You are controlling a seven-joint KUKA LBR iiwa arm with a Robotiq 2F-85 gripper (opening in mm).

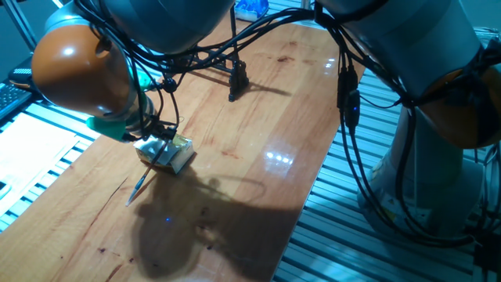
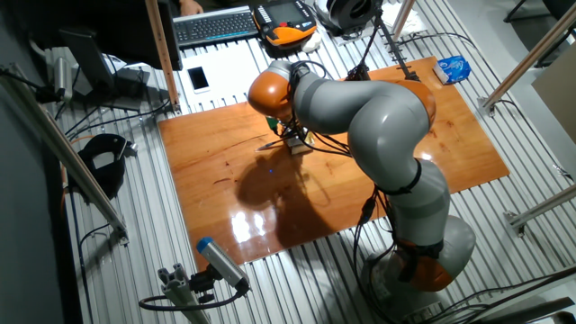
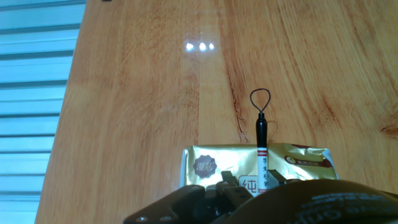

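Observation:
A pen (image 3: 262,163) with a black end, a thin cord loop and a white barrel lies across a gold-wrapped pack (image 3: 214,163) in the wrist view. My gripper is low in that view, dark finger parts on either side of the barrel. Some of the pack shows between the left finger and the pen; a dark rounded part hides the lower barrel, so the grip is unclear. Exterior view 1 has the pen (image 1: 139,188) slanting down beyond the pack (image 1: 176,158), directly under the gripper.
The wooden table (image 1: 235,141) is mostly clear around the pack. A black stand (image 1: 237,82) rises behind it, and a blue packet (image 2: 452,69) lies by the far right corner. White paper, a phone (image 2: 198,79) and a keyboard (image 2: 214,27) lie beyond the table.

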